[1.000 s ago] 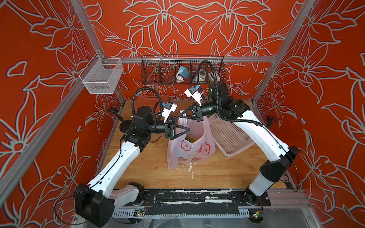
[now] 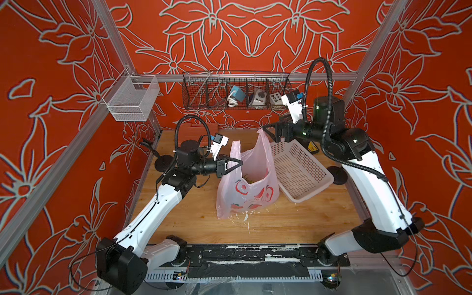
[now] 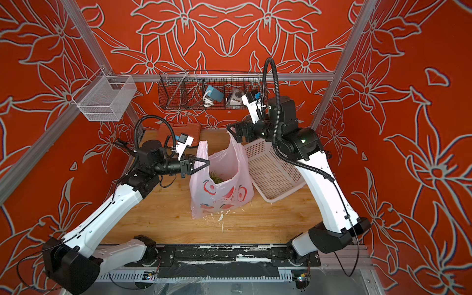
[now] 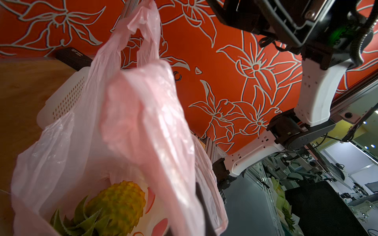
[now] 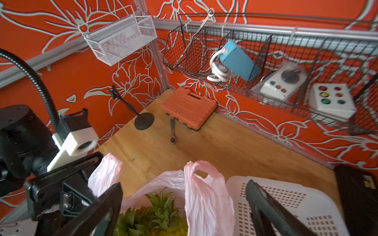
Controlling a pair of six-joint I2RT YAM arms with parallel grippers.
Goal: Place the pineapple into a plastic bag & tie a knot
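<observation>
The pink plastic bag (image 2: 248, 194) stands upright on the table, its mouth open. Inside it rest two pineapples (image 4: 120, 204), whose green leaves (image 5: 161, 208) show through the opening. My left gripper (image 2: 240, 164) is shut on the bag's left handle, and the handle's tip (image 5: 105, 173) pokes up above its fingers. On the other side, the right handle (image 5: 204, 188) rises between the spread fingers of my right gripper (image 2: 269, 132), which is open. In the left wrist view, bag plastic covers most of the left fingers.
A white perforated basket (image 2: 302, 172) lies right of the bag, close to it. At the back are an orange case (image 5: 189, 108) and a black stand (image 5: 144, 120). A wire rack (image 2: 216, 91) hangs on the back wall. The table's front strip is clear.
My right gripper has moved right and up, from over the bag's mouth near the left handle to the right handle. The left gripper has barely shifted.
</observation>
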